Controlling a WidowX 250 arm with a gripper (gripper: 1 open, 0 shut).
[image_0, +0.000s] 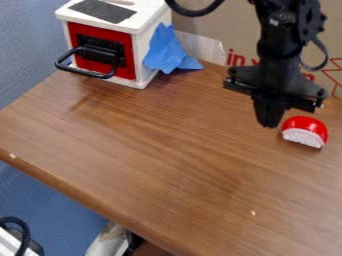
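My black gripper (267, 108) hangs over the right side of the wooden table, its fingertips pointing down. Just right of and below it, a red brush-like object (305, 131) with a white lower edge lies on the table. Whether the fingers are open or shut cannot be made out.
A white and red box (144, 30) with a black handle stands at the back left, with blue cloth (171, 55) beside it. A cardboard panel (227, 25) is behind. The middle and front of the table (147, 170) are clear.
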